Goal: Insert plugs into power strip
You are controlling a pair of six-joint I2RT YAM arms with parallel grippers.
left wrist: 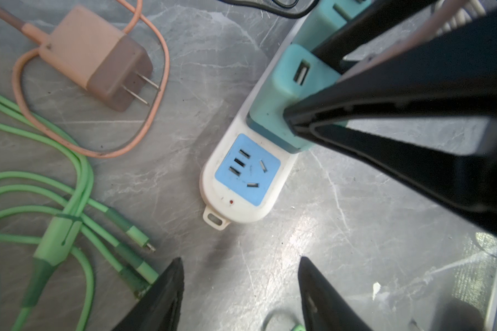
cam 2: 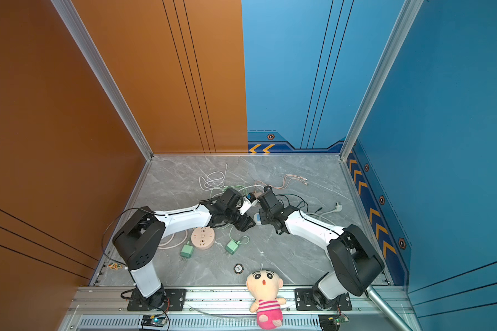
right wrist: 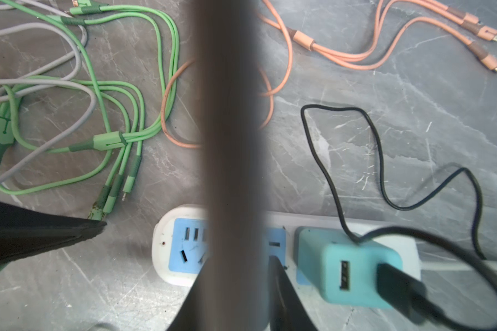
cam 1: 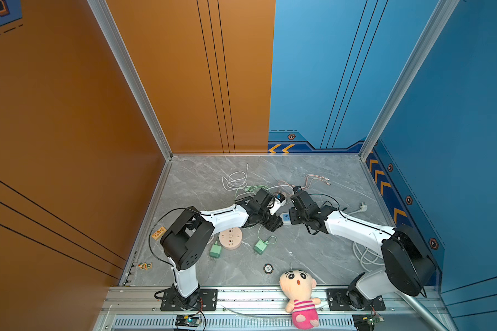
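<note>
The white power strip [left wrist: 221, 201] has an empty blue socket [left wrist: 248, 168] at its near end. Beside that socket are two teal chargers, the nearer charger [left wrist: 287, 93] showing an empty USB port. Fingers of my right gripper [cam 1: 293, 216] straddle or overlap this charger; whether they grip it is unclear. In the right wrist view, a blurred bar or cable [right wrist: 232, 154] covers the space between the right fingertips. Another teal charger [right wrist: 336, 259] with a black USB plug [right wrist: 400, 292] sits on the strip there. My left gripper is open before the strip's end, nothing between its fingers.
A peach charger [left wrist: 88, 49] with bare prongs and green cables [left wrist: 66, 220] lie beside the strip. A round beige power socket [cam 1: 230, 237] and two green chargers [cam 1: 215, 251] lie left on the table. A plush doll [cam 1: 298, 292] lies at the front edge.
</note>
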